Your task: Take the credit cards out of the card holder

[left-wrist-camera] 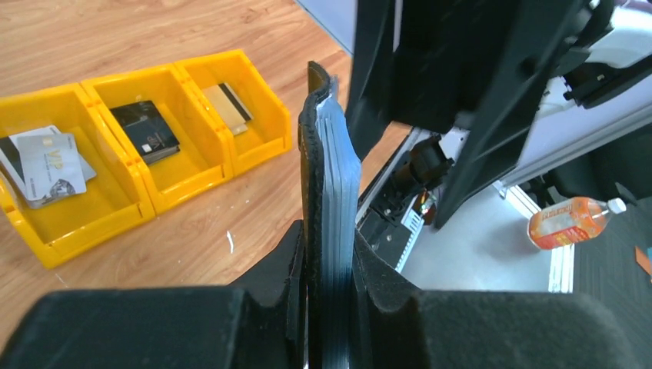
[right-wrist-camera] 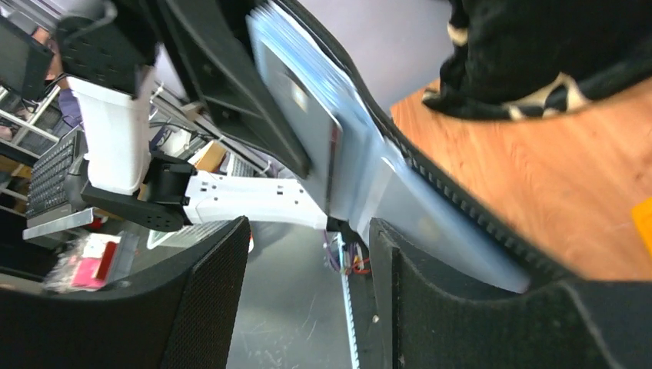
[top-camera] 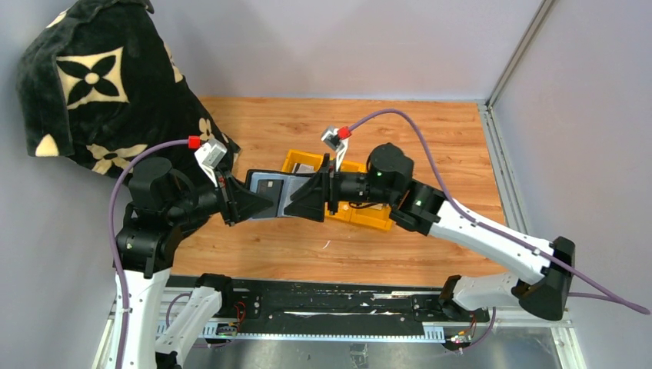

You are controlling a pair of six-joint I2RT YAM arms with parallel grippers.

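The open black card holder (top-camera: 269,191), with pale blue clear sleeves, hangs in the air over the table. My left gripper (top-camera: 266,203) is shut on its left end; in the left wrist view the holder (left-wrist-camera: 332,146) rises edge-on between the fingers. A dark card (right-wrist-camera: 304,115) shows in a sleeve in the right wrist view. My right gripper (top-camera: 295,207) is at the holder's right end, hiding part of it from above. Its fingers (right-wrist-camera: 207,284) stand apart in the right wrist view, the sleeve passing above and behind them. Whether they touch it, I cannot tell.
Below and behind stands a yellow tray (left-wrist-camera: 146,196) with three compartments: pale cards (left-wrist-camera: 54,165) at left, black cards (left-wrist-camera: 146,131) in the middle, a tan card (left-wrist-camera: 228,108) at right. A dark patterned cushion (top-camera: 92,77) leans at the left. The table's right side is clear.
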